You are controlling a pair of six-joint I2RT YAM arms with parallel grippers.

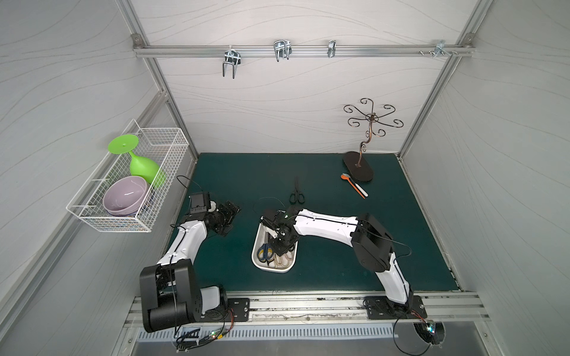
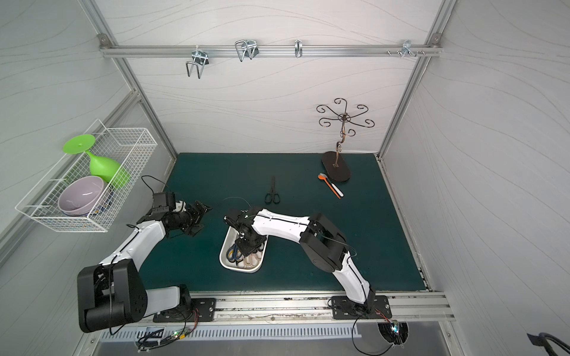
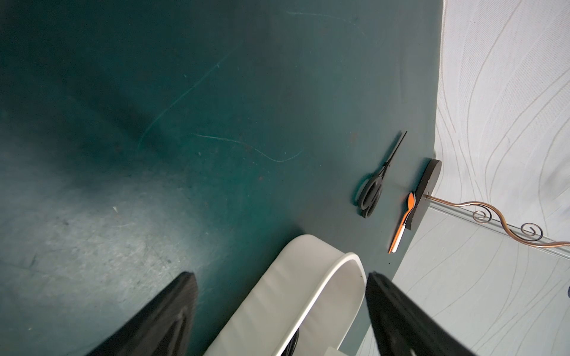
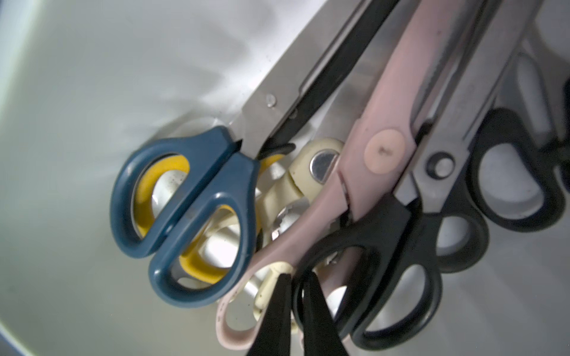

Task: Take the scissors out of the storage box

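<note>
Several scissors lie inside the white storage box (image 1: 254,261). In the right wrist view, my right gripper is shut on the outer side of a handle ring of the black-handled scissors (image 4: 380,237), which still lie low in the box. Beside them are pink scissors (image 4: 383,151), and blue-handled scissors (image 4: 204,213) lie to the left. More black-handled scissors (image 4: 552,207) show at the right. My left gripper is open and empty over the mat, its fingers (image 3: 169,314) wide apart, left of the box.
A loose pair of black scissors (image 1: 297,192) lies on the green mat beyond the box. Farther right are an orange spoon (image 1: 352,185) and a metal stand (image 1: 358,166). The wire basket (image 1: 169,172) hangs on the left wall. The left side of the mat is clear.
</note>
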